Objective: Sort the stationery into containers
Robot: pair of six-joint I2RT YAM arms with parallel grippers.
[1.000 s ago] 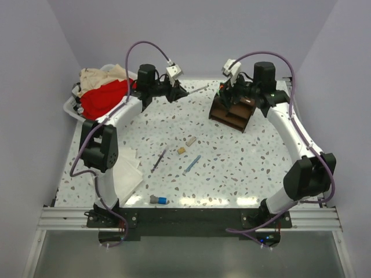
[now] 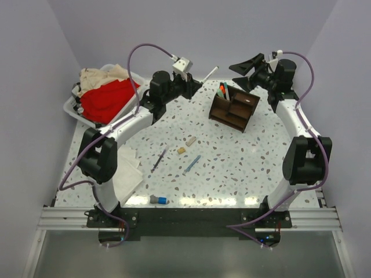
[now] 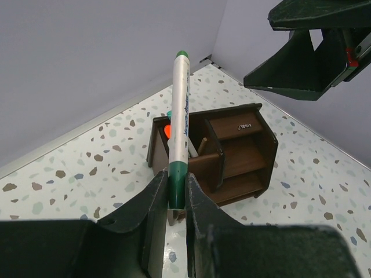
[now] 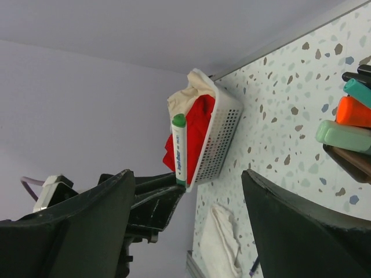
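Observation:
My left gripper is shut on a white marker with green ends, held upright-ish in the air just left of the wooden organizer. The organizer holds pens, an orange item and a pale green one in its left part. My right gripper is part open above the organizer, nothing seen between its fingers. On the table lie a dark pen, a blue pen, a yellow piece, a pale eraser and a blue item.
A white basket with red and beige cloths stands at the back left. White cloths or sheets lie at front left. The front right of the table is clear.
The right gripper moved from low beside the organizer back and right. The left gripper, still holding the marker, shifted right toward the organizer.

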